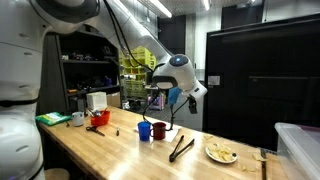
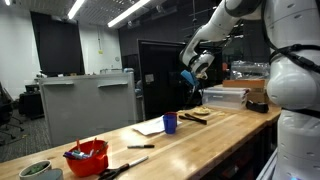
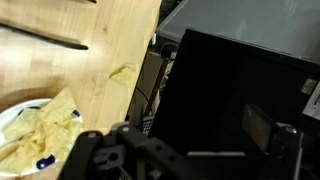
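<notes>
High above the far side of the table, my gripper stands open, with nothing visible between its dark fingers. In exterior view 1 the white hand is tilted, well clear of everything on the table. A white plate (image 1: pixel 231 160) holds yellow chip-like pieces (image 1: pixel 219 151); the wrist view shows these chips (image 3: pixel 45 130) at lower left. Left of the plate lie black tongs (image 1: pixel 182 150). A blue cup (image 1: pixel 144 131) and a dark red cup (image 1: pixel 159 131) stand close together mid-table.
A red container (image 1: pixel 98 118) with utensils and a white mug (image 1: pixel 77 119) occupy the left side. One loose yellow piece (image 3: pixel 124 75) lies beyond the plate. A white bin (image 1: pixel 300 145) borders the right. The table just in front of the cups is bare.
</notes>
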